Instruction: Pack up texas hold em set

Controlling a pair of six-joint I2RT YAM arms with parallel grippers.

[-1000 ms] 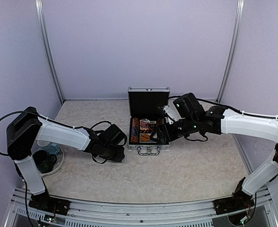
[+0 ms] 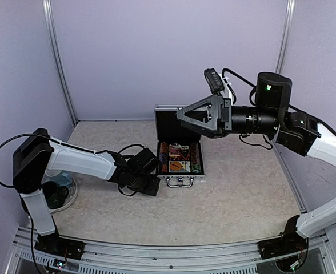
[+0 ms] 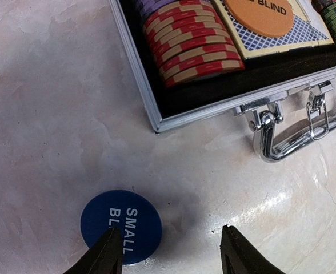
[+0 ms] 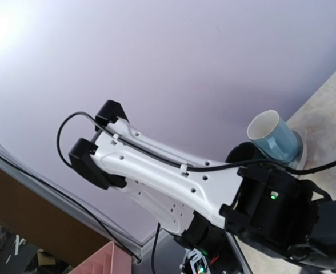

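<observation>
An open aluminium case (image 2: 181, 178) holds chip stacks (image 3: 188, 40), playing cards and an orange blind disc (image 3: 258, 11), its lid standing up behind. A dark blue "small blind" disc (image 3: 121, 220) lies on the table outside the case's front left corner. My left gripper is over the table at that corner, fingers apart and empty, the left one overlapping the blue disc in the left wrist view. My right gripper (image 2: 188, 116) is raised in front of the case lid, open and empty.
A tray with a light blue mug (image 4: 279, 142) and a dark cup stands at the far left, partly behind my left arm. The table right of the case and along the front is clear.
My right gripper has risen from the case to above it. My left gripper has shifted slightly to the right.
</observation>
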